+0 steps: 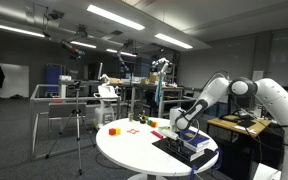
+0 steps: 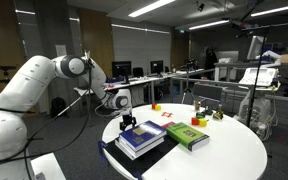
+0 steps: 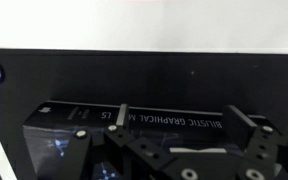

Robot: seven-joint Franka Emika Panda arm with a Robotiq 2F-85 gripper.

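My gripper is open in the wrist view, its two fingers standing wide apart over a dark book [image 3: 169, 121] whose spine carries white lettering. Nothing is visibly gripped. That book lies on a black mat [image 3: 184, 75], with the white tabletop beyond. In exterior view 2, a stack of thick blue-and-white books [image 2: 141, 138] sits at the near side of the round table, and the gripper [image 2: 125, 123] is just behind it, partly hidden. A green book [image 2: 185, 136] lies to the right of the stack. Exterior view 1 shows the gripper [image 1: 171, 136] low over the mat.
Small red and yellow objects [image 1: 114, 131] stand toward the far side of the white round table [image 1: 129, 152]. Much of the tabletop away from the books is clear. A tripod [image 1: 79, 125] stands on the floor beside the table.
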